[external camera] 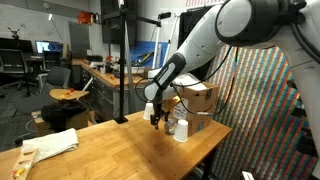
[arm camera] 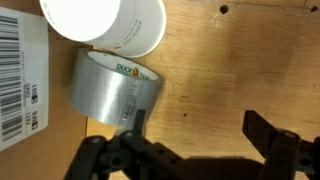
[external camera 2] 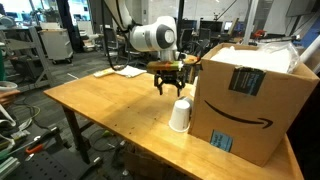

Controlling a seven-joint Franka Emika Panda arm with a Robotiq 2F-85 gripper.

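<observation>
A silver roll of duct tape [arm camera: 115, 88] lies at the left of the wrist view, beside a white cylinder [arm camera: 118, 20] that looks like a cup or paper roll. The left finger of my gripper is close to the tape's lower right edge. Its fingers are spread wide, with only bare wooden table between them. In the second exterior view the gripper [external camera 2: 170, 86] is over the table, behind the white cylinder [external camera 2: 180, 115] and left of the box. The tape is hard to make out there.
A large cardboard box [external camera 2: 245, 112] with white bags [external camera 2: 270, 52] on top borders the tape and the cylinder. A white cloth [external camera: 52, 143] rests at the far left of the table [external camera: 120, 150]. Much of the table's middle is clear.
</observation>
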